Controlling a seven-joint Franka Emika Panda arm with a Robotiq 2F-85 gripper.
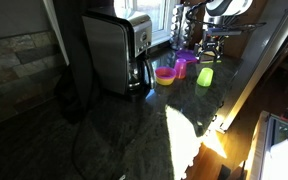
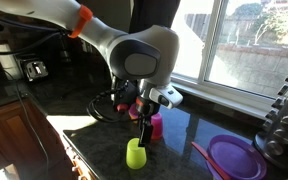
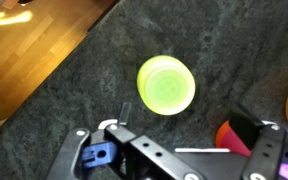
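A lime-green cup [image 1: 205, 77] stands on the dark countertop near its front edge. From the wrist view, the green cup [image 3: 166, 85] appears as a round shape just beyond the fingers. My gripper is open, its fingers wide apart with nothing between them. In exterior view 1 the gripper [image 1: 210, 47] hangs above the cup, with a visible gap. A pink cup [image 1: 180, 69] is beside the green one, toward the window; the arm partly covers this pink cup [image 2: 157, 127] in exterior view 2.
Close by sits a yellow and pink bowl [image 1: 165, 76]. A purple plate [image 2: 246, 158] with a red utensil [image 2: 210, 160] on it lies near the window, beside a dark rack [image 2: 283, 120]. A coffee maker [image 1: 121, 50] stands farther along. The nearer counter [image 1: 134, 130] is clear.
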